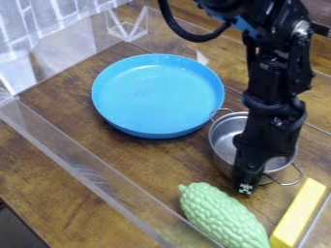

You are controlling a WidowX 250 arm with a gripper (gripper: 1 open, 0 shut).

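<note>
The black gripper [249, 170] reaches down from the top right into a small metal pot [227, 133] with wire handles. Its lower end sits in the pot at the front, over the near rim. The fingertips are dark against the pot, and I cannot tell whether they are open or shut or what is between them.
A blue plate [155, 92] lies to the left of the pot. A green bumpy vegetable toy [220, 215] and a yellow block [299, 216] lie in front. Bare wood shows at the left, beside a clear plastic edge.
</note>
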